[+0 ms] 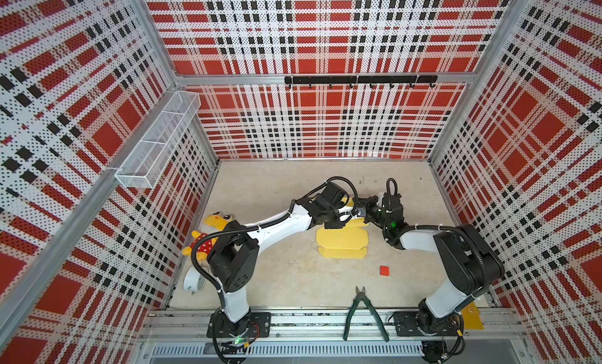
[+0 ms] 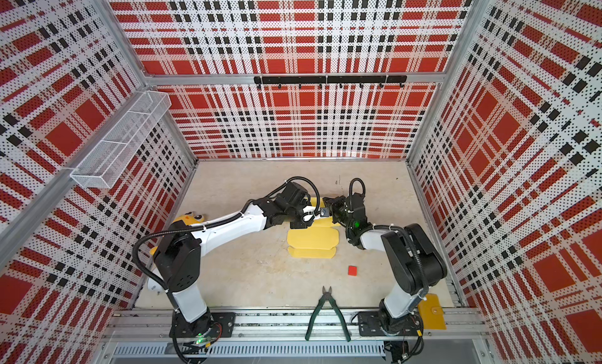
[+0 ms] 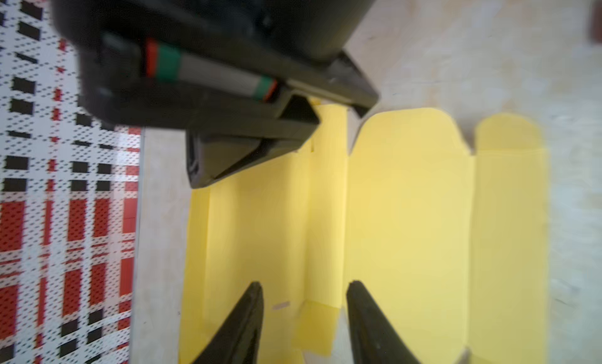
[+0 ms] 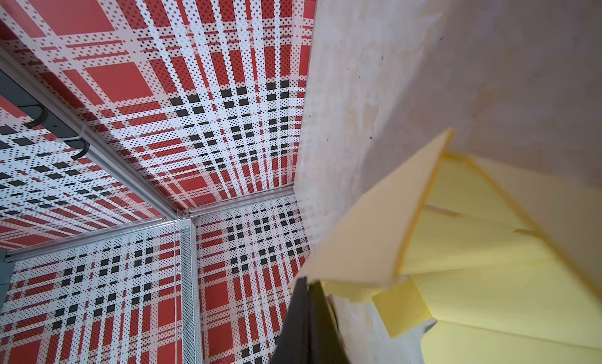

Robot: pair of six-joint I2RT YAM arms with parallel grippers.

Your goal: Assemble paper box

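Observation:
The yellow paper box (image 1: 341, 238) lies partly folded in the middle of the table, its near panel and flap flat. In the left wrist view its raised-edge tray part (image 3: 257, 238) lies beside the flat lid panel (image 3: 407, 226). My left gripper is open above the fold between them, with nothing visibly held. My right gripper is shut at the lower corner of a raised side flap (image 4: 382, 226); whether paper is pinched at its tips is unclear. Both arms hide the box's far part in the top views.
A red square (image 1: 384, 270) lies right of the box, and green-handled pliers (image 1: 363, 313) rest at the front edge. A plush toy (image 1: 216, 222) and white roll (image 1: 193, 279) are at the left. The back of the table is clear.

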